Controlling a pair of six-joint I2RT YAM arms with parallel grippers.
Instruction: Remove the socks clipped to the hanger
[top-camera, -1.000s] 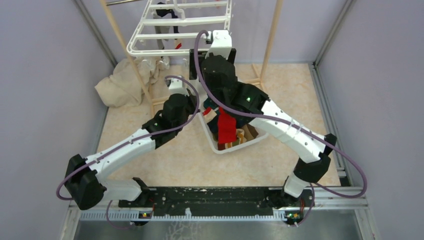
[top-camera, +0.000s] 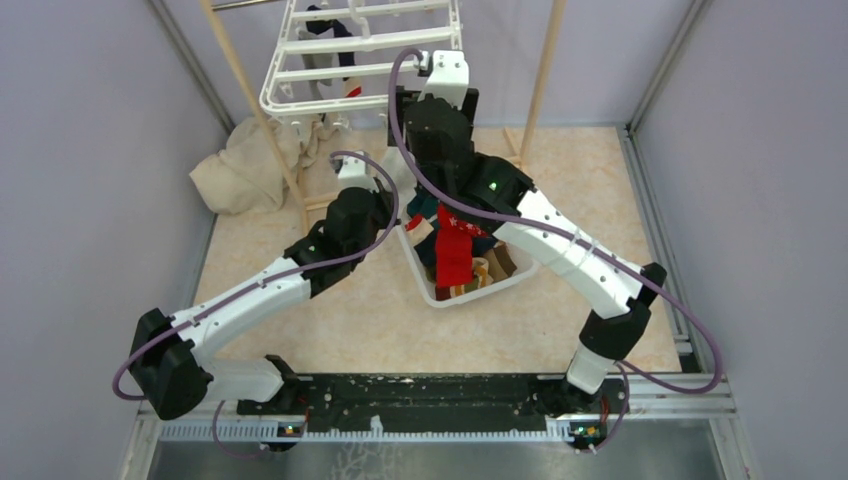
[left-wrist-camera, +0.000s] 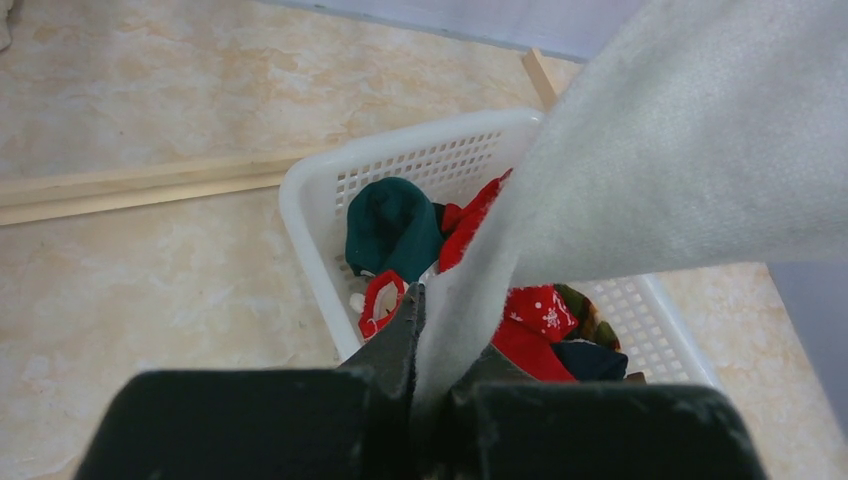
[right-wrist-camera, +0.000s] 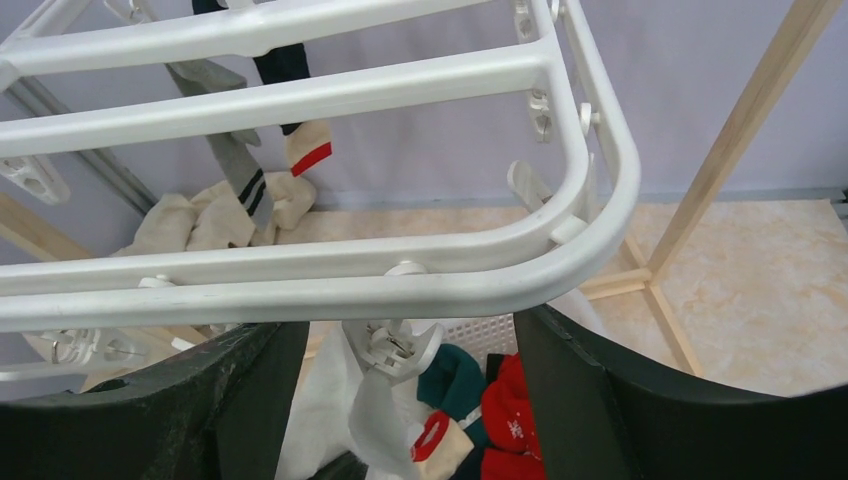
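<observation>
A light grey-white sock (left-wrist-camera: 680, 150) hangs at a clip (right-wrist-camera: 397, 350) under the front rail of the white hanger (right-wrist-camera: 300, 290). Its lower end runs between the closed fingers of my left gripper, stretched upward from there. My right gripper is open just below that rail, one finger (right-wrist-camera: 255, 370) to each side of the clip, with no visible contact. Farther back on the hanger, a grey striped sock (right-wrist-camera: 238, 165) and a dark sock with a cream and red toe (right-wrist-camera: 308, 145) hang.
Below stands a white basket (left-wrist-camera: 310, 250) holding several red, green and dark socks. Beige cloth (top-camera: 245, 175) lies on the floor at the back left. Wooden posts (top-camera: 543, 80) flank the hanger. Floor at the right is clear.
The right gripper shifted right and a little farther toward the hanger. The hanger has swung slightly to the right. My left arm stays in place.
</observation>
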